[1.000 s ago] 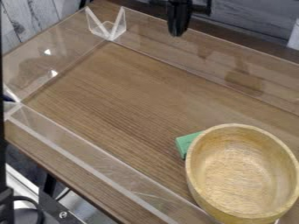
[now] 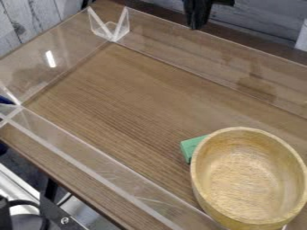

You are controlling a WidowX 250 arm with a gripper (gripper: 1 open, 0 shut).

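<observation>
The dark gripper (image 2: 196, 18) shows only at the top middle edge, above the far side of the wooden tray floor; its fingers are too dark and cut off to tell their state. A round pale wooden bowl (image 2: 246, 178) sits at the lower right, and a small green block (image 2: 192, 145) lies beside its upper left, partly behind it.
Clear plastic walls (image 2: 84, 149) line the wooden surface (image 2: 132, 99). A clear bracket (image 2: 109, 27) stands at the back left. The middle is empty. Dark cables and hardware (image 2: 24, 216) are at the lower left corner.
The gripper was slightly lower at the back about a second ago and is now higher, mostly out of the frame. The bowl and green block have not moved.
</observation>
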